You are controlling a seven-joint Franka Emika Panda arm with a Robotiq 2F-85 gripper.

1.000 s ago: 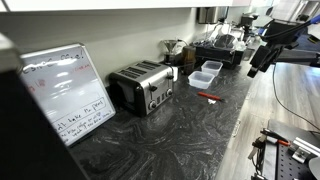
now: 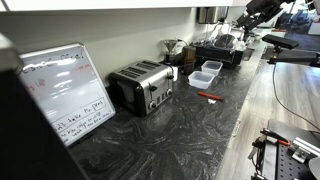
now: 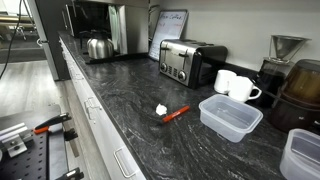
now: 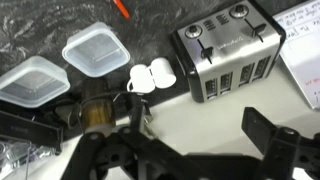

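My gripper is open and empty, its two dark fingers wide apart at the bottom of the wrist view. It hangs high at the upper right of exterior view 1, well above the counter. Below it in the wrist view are a silver toaster [image 4: 228, 45], two white mugs [image 4: 152, 76] and two clear plastic containers [image 4: 96, 49]. A red, slim object [image 3: 175, 114] lies on the dark counter, with a small white item [image 3: 161, 109] beside it. Only one end of the red object shows in the wrist view.
A whiteboard [image 2: 66, 90] with writing leans left of the toaster. A coffee grinder [image 3: 283, 60] stands by the mugs at the wall, and a kettle [image 3: 99, 45] at the far end. The dark counter [image 3: 130, 85] in front of the toaster is largely bare.
My gripper has risen from just beyond the counter's front edge to the top of exterior view 1. The objects on the counter have stayed in place.
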